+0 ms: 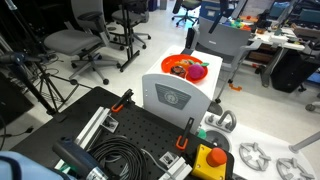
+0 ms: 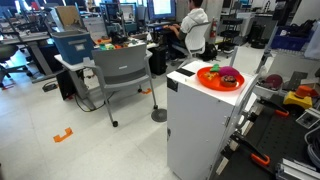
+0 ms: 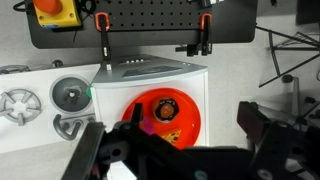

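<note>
On top of the white cabinet (image 2: 200,112) lies an orange-red plate (image 3: 192,108). It holds a round dark-brown item (image 3: 168,107), a piece that looks like a pizza slice (image 3: 172,137) and a purple item (image 1: 197,73). Something green (image 1: 205,65) shows near the plate's edge. Above the plate hangs my gripper, its dark fingers wide apart and nothing between them. Seen from outside, the gripper (image 1: 207,35) is only partly in view at the top. In the wrist view, one finger covers part of the purple item.
A toy sink (image 3: 70,95) with a faucet and burners (image 3: 20,105) adjoins the cabinet. The black perforated base (image 3: 150,14) has orange-and-black clamps. A yellow box with a red button (image 1: 211,160) stands near it. Grey chairs (image 2: 122,75) stand on the open floor beyond.
</note>
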